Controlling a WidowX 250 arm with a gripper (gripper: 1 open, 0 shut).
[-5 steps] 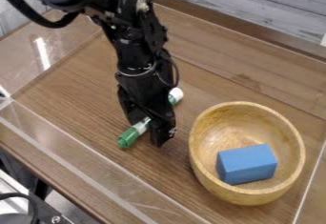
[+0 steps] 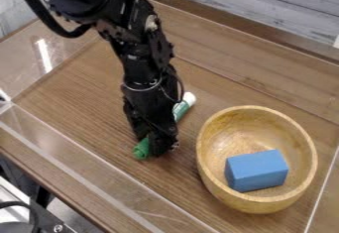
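Observation:
My black gripper (image 2: 155, 138) is low over the table, its fingertips down at a green and white cylindrical object (image 2: 142, 149) lying diagonally on the wood. The gripper covers the object's middle; its green end shows at the lower left and its white end (image 2: 185, 102) at the upper right. Whether the fingers are closed on it cannot be seen.
A wooden bowl (image 2: 212, 163) holding a blue block (image 2: 257, 168) stands to the right of the gripper. The wooden table (image 2: 79, 98) is clear to the left and behind. Its near edge runs along the lower left.
The gripper has shifted slightly left and now covers more of the green and white object's middle. The bowl and blue block are unmoved.

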